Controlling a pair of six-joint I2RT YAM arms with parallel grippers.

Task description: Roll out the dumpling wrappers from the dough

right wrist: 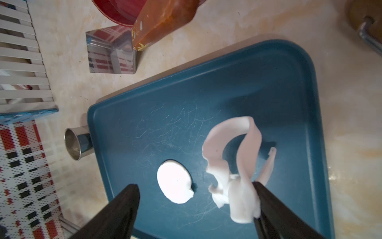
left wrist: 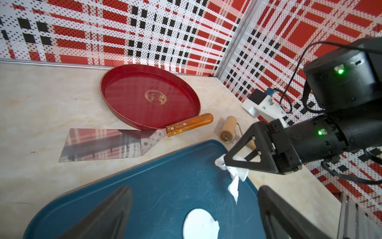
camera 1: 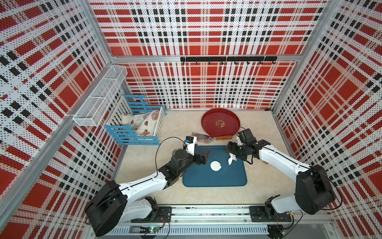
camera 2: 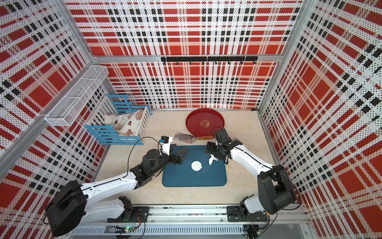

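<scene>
A round white dough wrapper point(camera 1: 215, 165) lies flat on the blue tray point(camera 1: 214, 181). A ragged, loop-shaped dough scrap point(right wrist: 238, 171) hangs against one of the fingers point(right wrist: 278, 215) of my right gripper, which stands open; the scrap does not span between the fingers. In the left wrist view, the same white scrap point(left wrist: 234, 180) dangles below that gripper's tips over the tray's right part. My left gripper point(camera 1: 204, 155) is open above the tray's upper left, with nothing between its fingers. A small roller point(left wrist: 228, 126) with a wooden barrel sits beyond the tray's far right corner.
Behind the tray lie a wide metal scraper point(left wrist: 107, 145) with a wooden handle and a red round tray point(left wrist: 139, 95). A metal ring cutter point(right wrist: 77, 143) stands by the tray's left edge. Plush toys fill the blue-and-white crate point(camera 1: 135, 139). The tray's front is bare.
</scene>
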